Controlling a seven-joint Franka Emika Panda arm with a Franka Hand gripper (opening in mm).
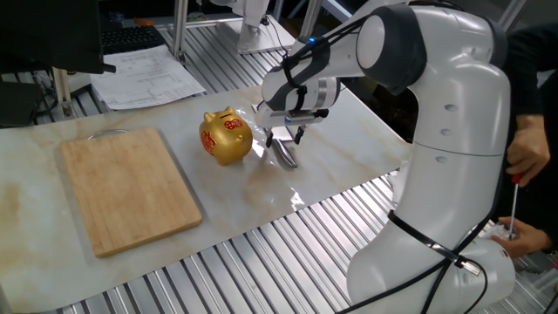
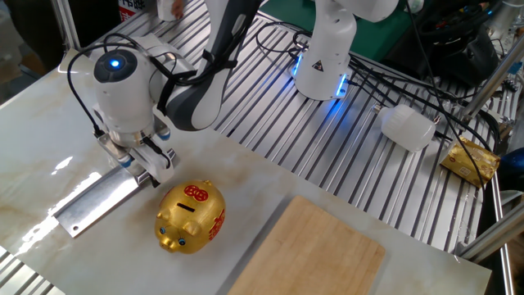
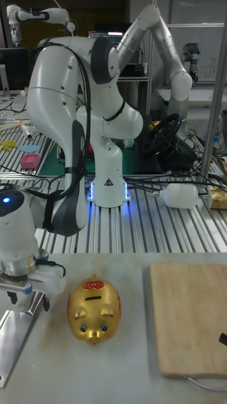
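Observation:
A metal cleaver lies flat on the pale marbled board; its handle [image 1: 284,155] shows in exterior view 1 and its broad shiny blade [image 2: 94,201] in exterior view 2. Above the cleaver, near where handle meets blade, hangs my gripper [image 1: 284,139], pointing down. Its two fingers are spread apart with nothing visible held between them. How far the fingertips are from the handle is hard to tell. Close by stands a gold piggy bank [image 1: 227,137] with red markings, upright and apart from the gripper. In exterior view 3 the arm hides part of the cleaver.
A wooden cutting board [image 1: 131,190] with a metal loop lies beyond the piggy bank. Papers [image 1: 144,77] rest behind the marbled surface. A person's hands [image 1: 527,157] hold a tool beside the arm's base. Bare surface [image 1: 248,205] shows in front of the piggy bank.

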